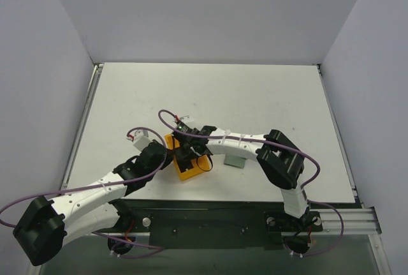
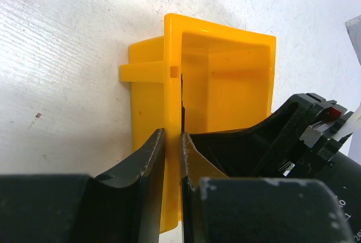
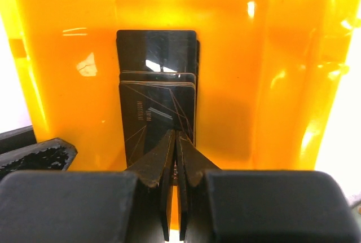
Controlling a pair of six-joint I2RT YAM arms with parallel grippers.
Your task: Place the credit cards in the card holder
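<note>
A yellow box (image 2: pixel 240 85) stands on the table, and my left gripper is shut on its side wall. Inside it, in the right wrist view, several black cards (image 3: pixel 158 54) lie overlapping along the box floor. Over the lower end of these cards my right gripper is shut, its tips together with nothing visible between them. Whether the tips touch the top card cannot be told. From the left wrist view, the right gripper's black finger (image 2: pixel 237 144) reaches down into the box. A grey-green flat item (image 1: pixel 234 161), possibly the card holder, lies right of the box.
In the right wrist view, a dark finger of the left gripper shows at the box's left side. The white table (image 1: pixel 255 96) is clear behind the arms. Its front edge runs close before the box.
</note>
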